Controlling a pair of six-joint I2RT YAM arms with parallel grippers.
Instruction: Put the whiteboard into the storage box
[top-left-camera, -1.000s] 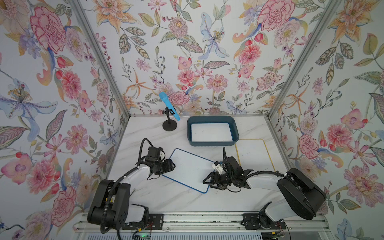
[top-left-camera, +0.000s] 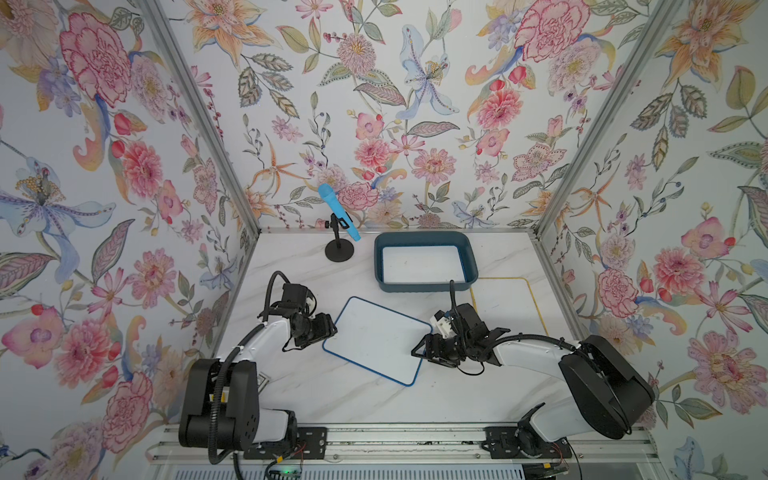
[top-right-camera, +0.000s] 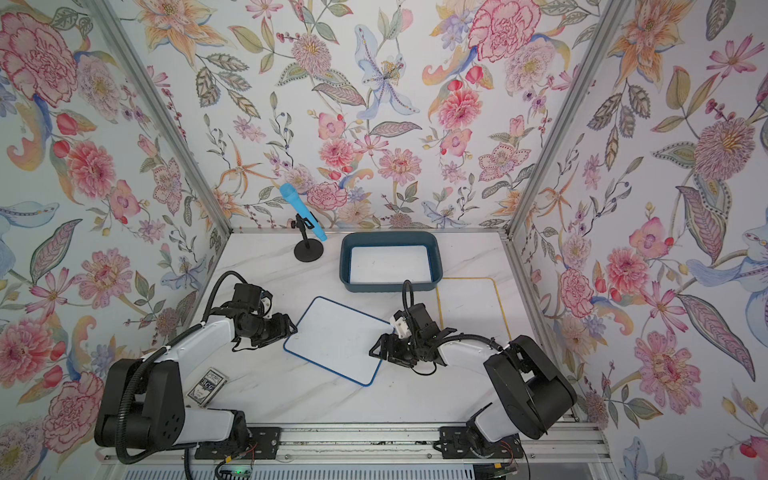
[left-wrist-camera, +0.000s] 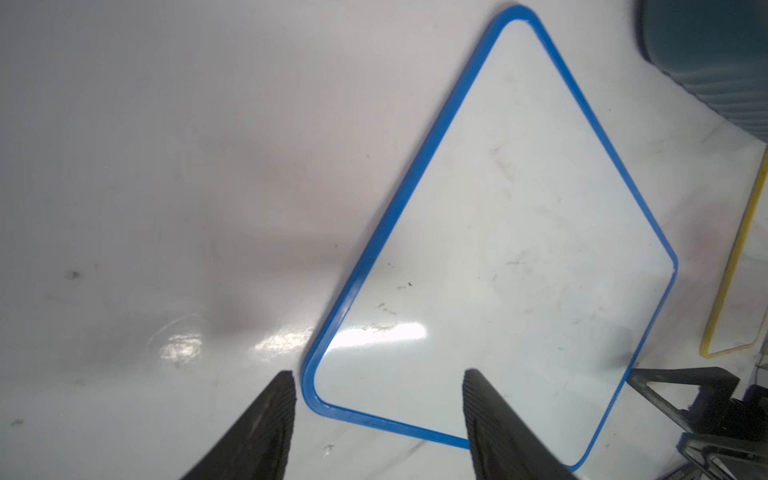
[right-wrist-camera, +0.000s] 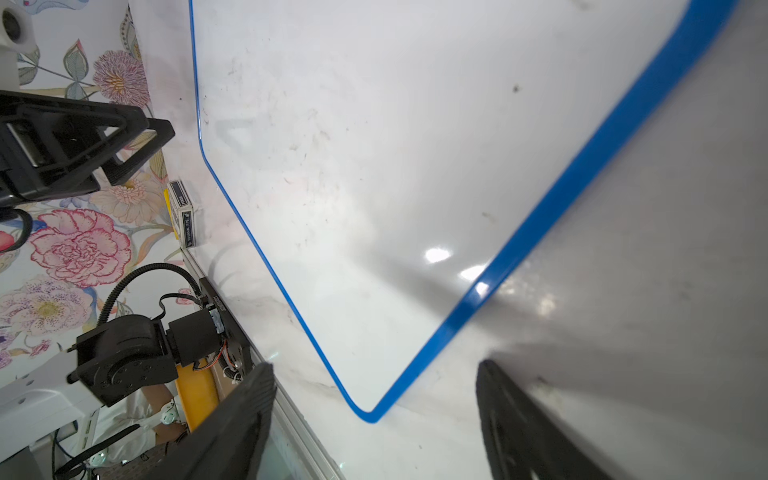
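Observation:
A blue-edged whiteboard (top-left-camera: 372, 336) lies flat and angled on the marble table, seen also in both wrist views. My left gripper is open above the board's left end, with empty space between its fingers. My right gripper is open low over the board's right end, the blue edge showing between its fingertips. The dark teal storage box (top-right-camera: 390, 285) stands behind the board; a white rectangle with an inner blue edge lies on its floor.
A blue microphone (top-left-camera: 340, 209) on a black stand is at the back left. A yellow-edged board (top-left-camera: 512, 312) lies at the right. A card box (top-right-camera: 206, 385) lies at the front left. The back left table area is fairly clear.
My right gripper sits slightly farther back than a second ago. The whiteboard looks unmoved.

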